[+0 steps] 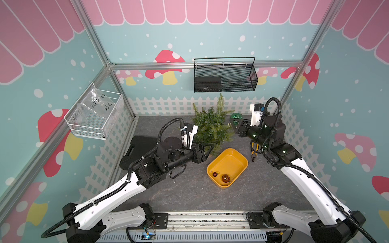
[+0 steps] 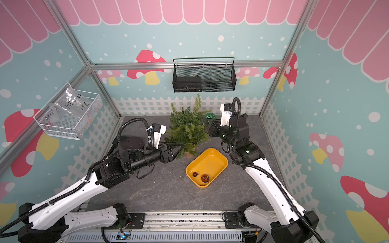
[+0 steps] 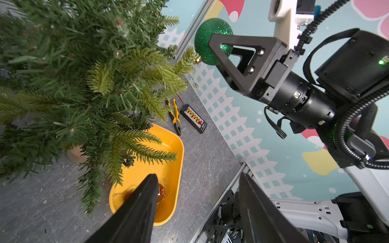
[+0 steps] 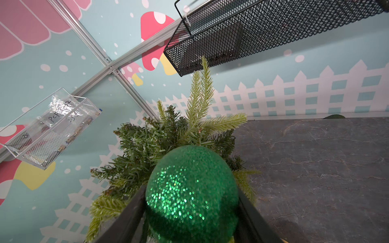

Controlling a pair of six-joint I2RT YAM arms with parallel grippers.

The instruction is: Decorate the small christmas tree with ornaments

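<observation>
The small tree (image 1: 210,125) stands at the back middle. In the left wrist view my right gripper is shut on a green glitter ornament, right of the upper branches. My left gripper (image 1: 208,147) is open at the tree's front left; in its wrist view its fingers (image 3: 141,202) are apart, with branches beyond them. The yellow tray (image 1: 227,162) in front of the tree holds a small dark red ornament (image 1: 214,174) and an amber one (image 1: 225,178).
Pliers (image 3: 175,117) and a black strip-like box (image 3: 194,119) lie right of the tray. A black case (image 1: 135,147) sits at the left. Wire baskets (image 1: 227,79) hang on the walls. The front of the table is clear.
</observation>
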